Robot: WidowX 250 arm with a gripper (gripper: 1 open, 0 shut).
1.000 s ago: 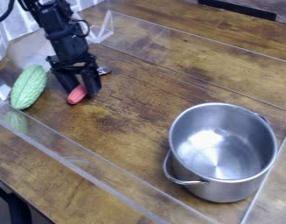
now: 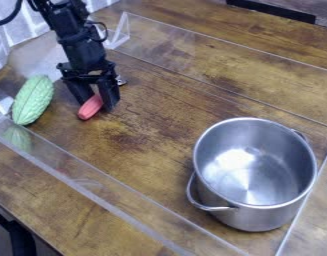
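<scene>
The black robot gripper (image 2: 94, 98) is low over the wooden table at the upper left, its fingers around a small red object (image 2: 88, 108) lying there. Whether the fingers are closed on it is hard to tell. A pale green corn-like vegetable (image 2: 32, 98) lies just left of the gripper. A small shiny metal item behind the gripper is mostly hidden.
A large steel pot (image 2: 253, 173) with handles stands at the right. Clear plastic walls border the work area on the left, front and back. The middle of the wooden table (image 2: 166, 100) is bare.
</scene>
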